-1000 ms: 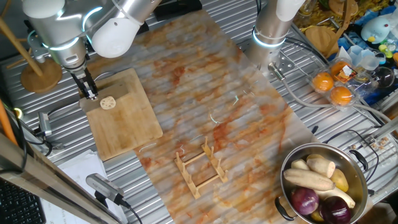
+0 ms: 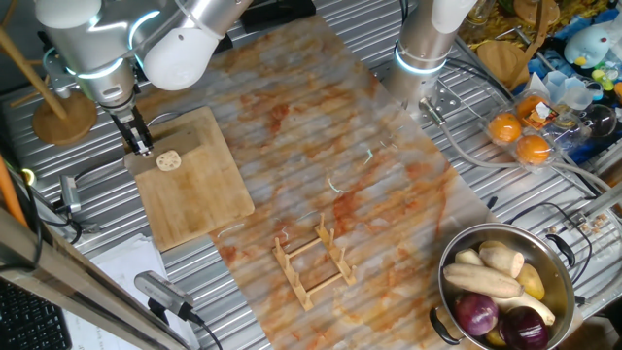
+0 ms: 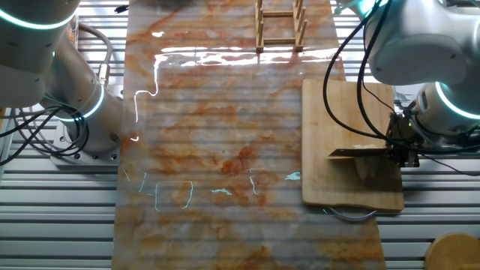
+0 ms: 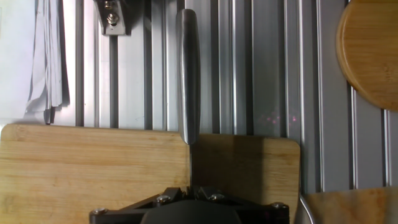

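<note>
A knife shows in the wrist view, its metal handle (image 4: 189, 78) pointing away past the edge of the cutting board (image 4: 93, 155). My gripper is shut on the knife where the thin blade (image 4: 191, 165) runs in between its fingers. From the second exterior view, the dark blade (image 3: 356, 152) juts out over the wooden board (image 3: 322, 112). A pale cut piece with holes, like lotus root (image 2: 168, 160), is beside the gripper (image 2: 144, 149) over the board. Its contact with the blade cannot be made out, and the arm hides the handle in the exterior views.
A small wooden rack (image 2: 316, 267) stands on the marbled mat (image 2: 321, 146), otherwise largely clear. A steel pot (image 2: 452, 292) of vegetables is at the front right. My own arm's base (image 2: 423, 73) stands at the back. Black cables (image 3: 330, 82) loop over the board.
</note>
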